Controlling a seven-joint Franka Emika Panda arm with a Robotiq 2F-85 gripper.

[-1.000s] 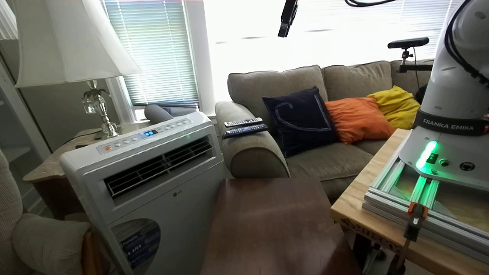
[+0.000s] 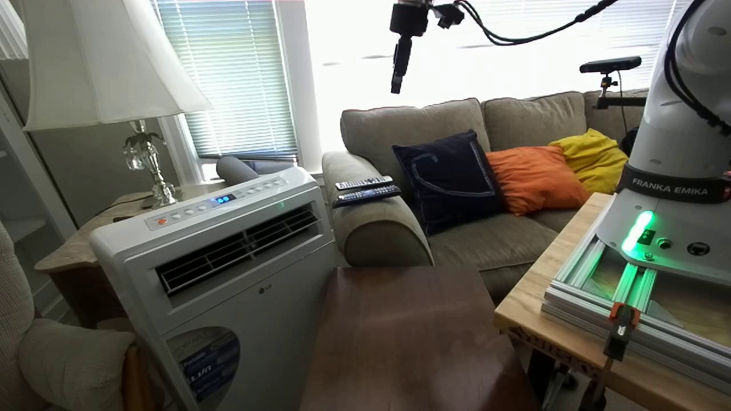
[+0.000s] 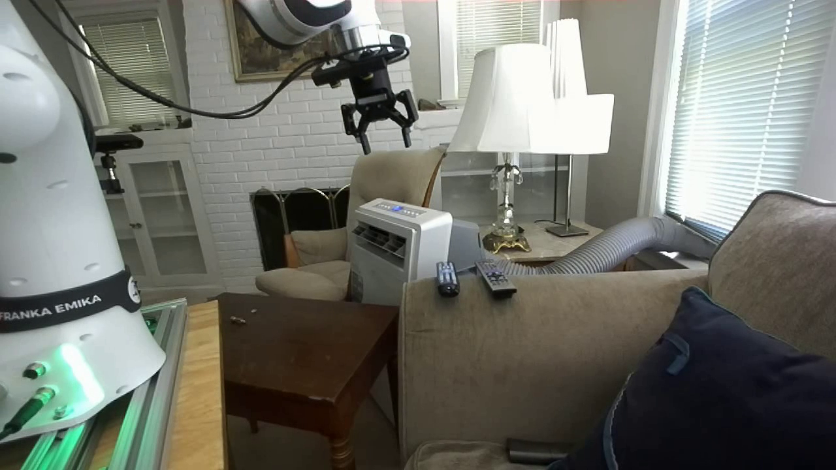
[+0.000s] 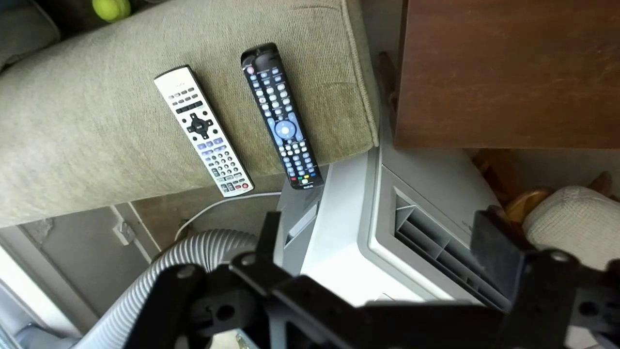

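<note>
My gripper [image 3: 387,145] hangs high in the air with its fingers spread and nothing between them. In the wrist view the open gripper is above the white air conditioner [image 4: 343,227]. A silver remote [image 4: 203,131] and a black remote [image 4: 282,116] lie side by side, apart, on the sofa arm [image 4: 116,134]. Exterior view 1 shows the silver remote [image 2: 363,182] behind the black remote [image 2: 368,195], both well below the gripper [image 2: 397,89]. No part of the gripper touches either remote.
A brown wooden table [image 2: 411,335] with a mostly clear top stands in front of the sofa. Beside it is the air conditioner [image 2: 226,253], its grey hose [image 3: 603,247] running to the window. A lamp [image 3: 507,102] rises behind. Cushions, including a navy pillow [image 2: 452,178], rest on the sofa.
Over the last second my gripper has come lower and shifted left in exterior view 1. Both remotes have stayed in place.
</note>
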